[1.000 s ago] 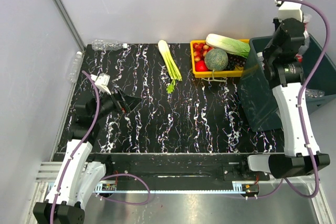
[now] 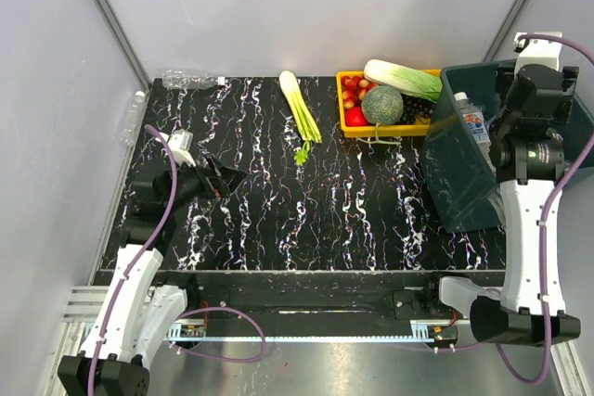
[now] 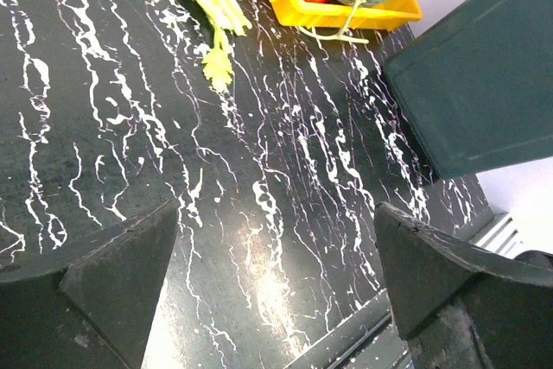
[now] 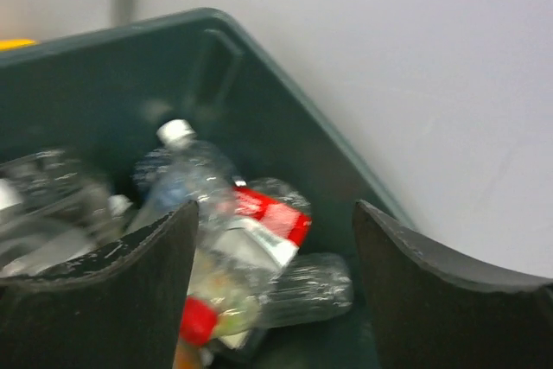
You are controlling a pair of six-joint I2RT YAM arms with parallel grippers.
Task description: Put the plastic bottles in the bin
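Two clear plastic bottles lie at the back left, one along the back edge and one by the left wall. The dark green bin at the right holds several bottles, some with red labels or caps. My left gripper hangs over the left part of the counter, open and empty. My right gripper is over the bin, its fingers apart, with bottles visible below and between them.
A yellow crate of fruit and vegetables stands at the back, left of the bin, with celery beside it. The middle and front of the counter are clear.
My right arm has moved down and slightly right over the bin; the bottle seen near its gripper earlier is no longer visible there. The left arm is nearly still.
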